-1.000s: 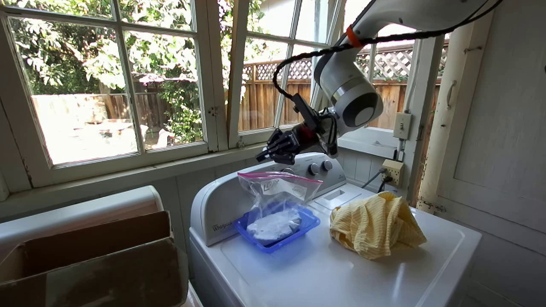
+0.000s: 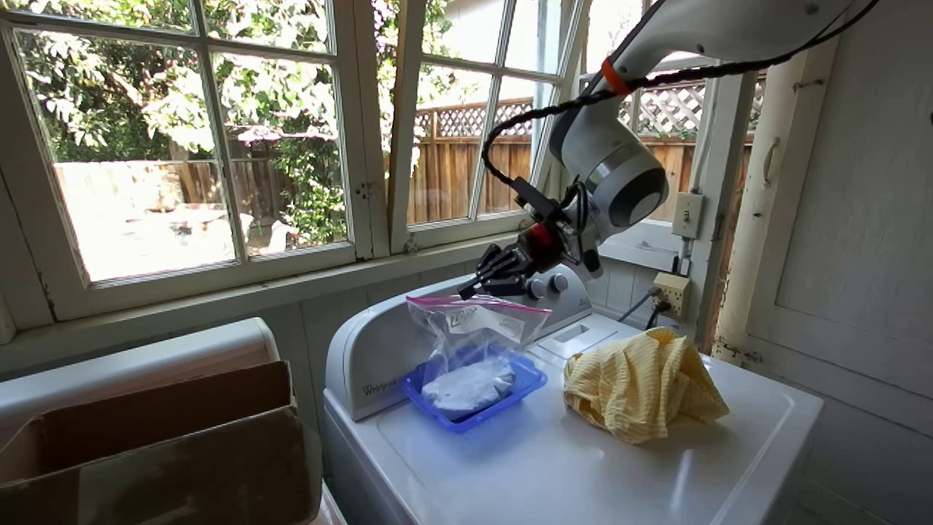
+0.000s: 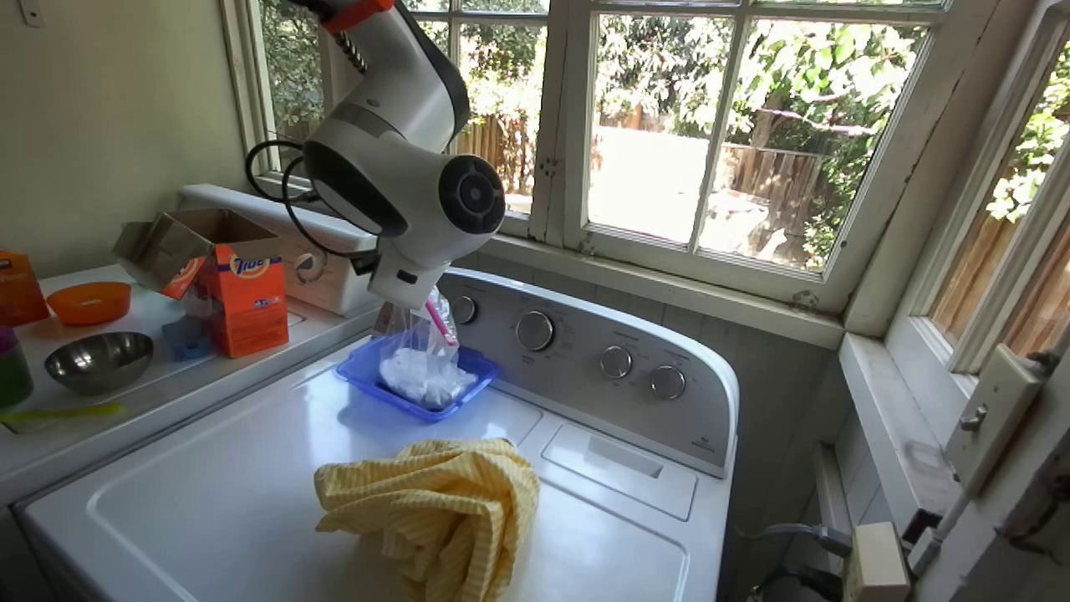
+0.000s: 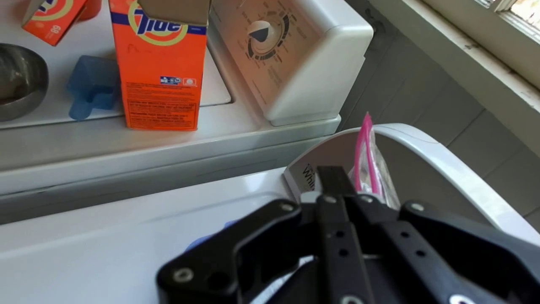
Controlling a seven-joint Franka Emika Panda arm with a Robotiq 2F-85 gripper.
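Note:
A clear zip bag [image 2: 465,327] with a pink seal stands upright in a blue tray [image 2: 466,427], white stuff [image 2: 468,385] filling its bottom. My gripper [image 2: 468,289] is shut, its fingertips overlapping the bag's top edge in exterior view 1; whether they touch it I cannot tell. From the wrist, the gripper shows closed fingers with nothing visible between them, and the bag's pink seal [image 4: 360,157] rises just behind and to the right. In exterior view 2 the arm hides the gripper and part of the bag [image 3: 426,376].
A crumpled yellow cloth [image 2: 643,385] lies on the white machine top [image 2: 525,472], which is otherwise mostly bare. Behind the tray rises the control panel [image 3: 582,346]. On the neighbouring machine are an orange Tide box [image 4: 159,81], a metal bowl [image 4: 20,83] and a blue scoop [image 4: 93,83].
In exterior view 1 my gripper has come down and slightly right, closer to the bag's top edge. Bag, tray and cloth look unmoved.

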